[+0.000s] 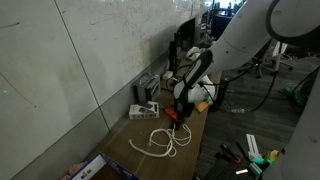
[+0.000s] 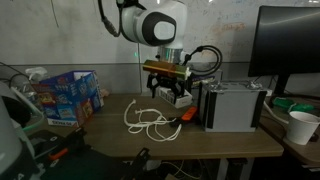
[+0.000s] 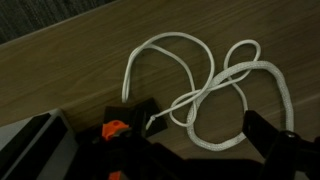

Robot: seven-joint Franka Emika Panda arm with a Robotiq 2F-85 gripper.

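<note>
A white rope [image 1: 162, 142] lies in loose loops on the wooden table; the wrist view shows its thin cord [image 3: 190, 75] and a thicker braided loop [image 3: 285, 92]. An orange-and-black object [image 3: 114, 130] lies beside the rope's end, partly covered by a finger of mine in that view. My gripper [image 2: 168, 86] is above the table, pointing down. Its dark fingers [image 3: 262, 132] stand wide apart at the bottom of the wrist view, open, with nothing held between them. Rope and orange object are below it.
A white device [image 1: 143, 110] sits near the wall, and a grey metal toaster-like box [image 2: 231, 107] stands at the right. A blue-and-red box [image 2: 66, 100] is at the left. A white mug [image 2: 301, 127] and a monitor [image 2: 284, 45] occupy the far right. Bare table surrounds the rope.
</note>
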